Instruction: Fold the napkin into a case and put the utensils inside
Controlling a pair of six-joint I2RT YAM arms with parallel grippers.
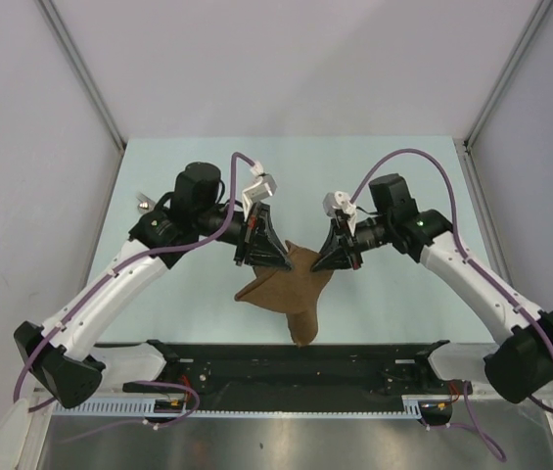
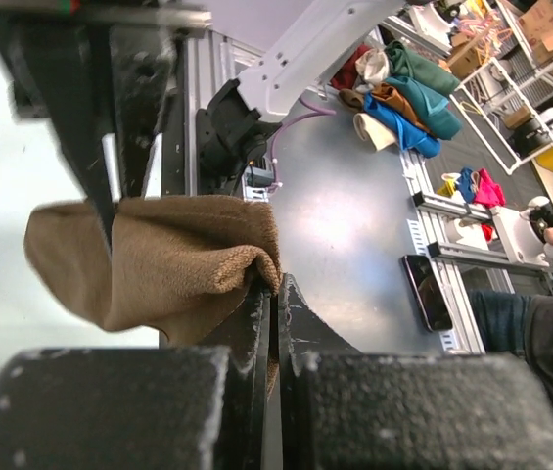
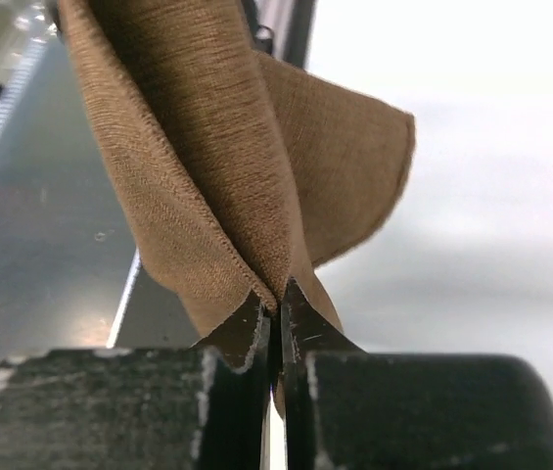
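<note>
The brown napkin (image 1: 291, 294) is held up between both grippers over the front middle of the table, its lower part reaching the front edge. My left gripper (image 1: 284, 262) is shut on one upper part of it, the cloth bunched at the fingertips (image 2: 261, 313) in the left wrist view. My right gripper (image 1: 317, 264) is shut on the other upper part, with folds of cloth running into its fingers (image 3: 296, 323) in the right wrist view. Small light objects (image 1: 145, 202), perhaps the utensils, lie at the far left, partly hidden by the left arm and too small to make out.
The pale table (image 1: 384, 304) is otherwise clear at the back and on both sides of the napkin. Its dark front edge (image 1: 286, 362) lies just below the hanging cloth. Coloured cloths and a phone (image 2: 425, 292) show off the table in the left wrist view.
</note>
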